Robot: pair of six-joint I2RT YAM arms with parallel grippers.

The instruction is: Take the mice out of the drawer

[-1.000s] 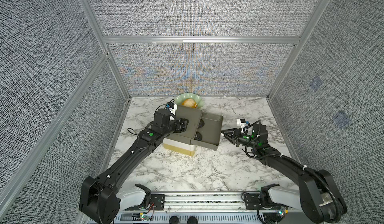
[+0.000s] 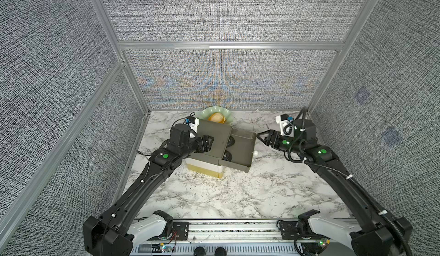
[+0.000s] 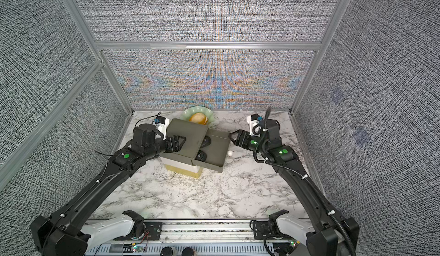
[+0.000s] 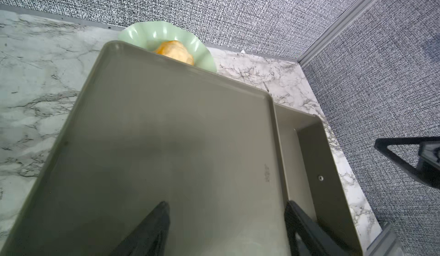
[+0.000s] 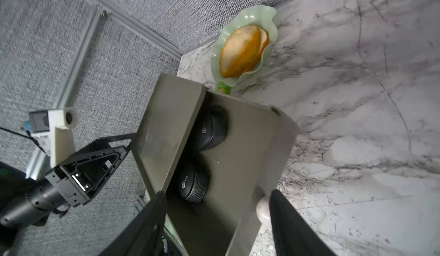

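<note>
Two black mice lie in the pulled-out grey-green drawer (image 2: 243,153). In the right wrist view, one mouse (image 5: 210,128) sits near the back and the other mouse (image 5: 193,181) nearer the front, both partly under the cabinet top (image 5: 173,118). My left gripper is over the cabinet top, its fingers (image 4: 155,224) part open with nothing between them. To the right of the drawer, above its height, my right gripper is open and empty, pointing toward the mice.
A small white knob (image 5: 263,209) is on the drawer's front. Behind the cabinet stands a green scalloped bowl (image 2: 229,114) with an orange-and-cream item (image 5: 243,52) in it. Free marble tabletop (image 2: 275,192) extends to the right and front.
My right gripper has risen and moved farther back, staying right of the drawer. The left arm has shifted slightly left over the cabinet top. The mice remain in the drawer.
</note>
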